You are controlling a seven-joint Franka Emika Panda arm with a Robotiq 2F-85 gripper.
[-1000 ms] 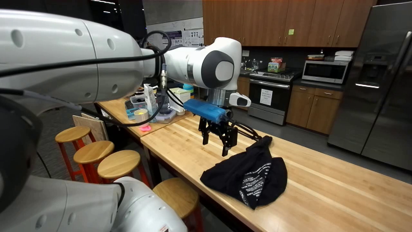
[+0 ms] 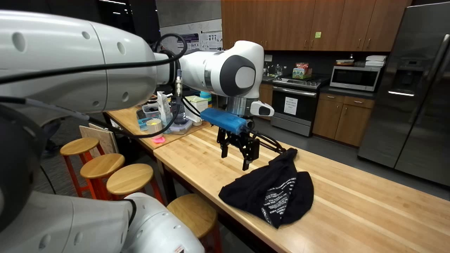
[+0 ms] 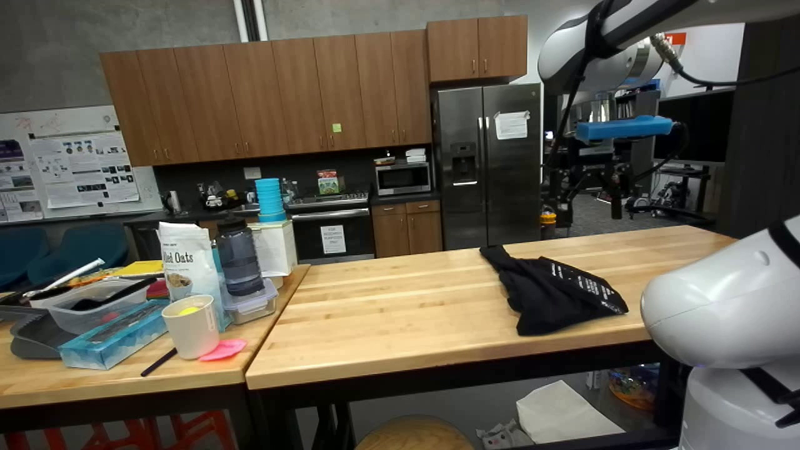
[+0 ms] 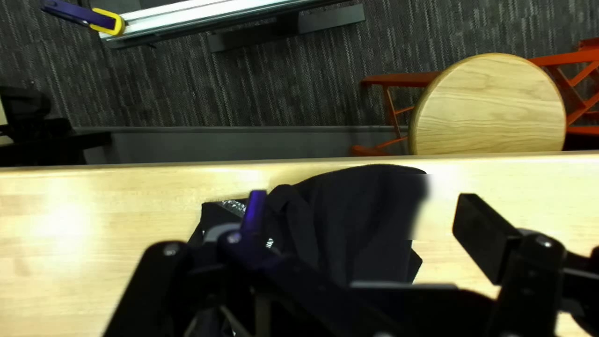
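A crumpled black cloth with white print (image 2: 270, 189) lies on the wooden table, part of it close to the long edge. Above the table, clear of the cloth, hangs my gripper (image 2: 236, 162), its two fingers spread apart with nothing between them. In exterior view 2 the gripper (image 3: 588, 214) shows well above the tabletop, and the black cloth (image 3: 559, 292) is a low, folded heap. From the wrist, the cloth (image 4: 359, 219) spreads beneath the fingers; the gripper's black and purple parts hide its lower portion.
Bare tabletop (image 3: 375, 300) stretches left of the cloth. An adjoining table holds a mug (image 3: 191, 327), an oats bag (image 3: 187, 259), a dark bottle (image 3: 240, 259) and bins. A round stool (image 4: 488, 106) stands just off the table edge.
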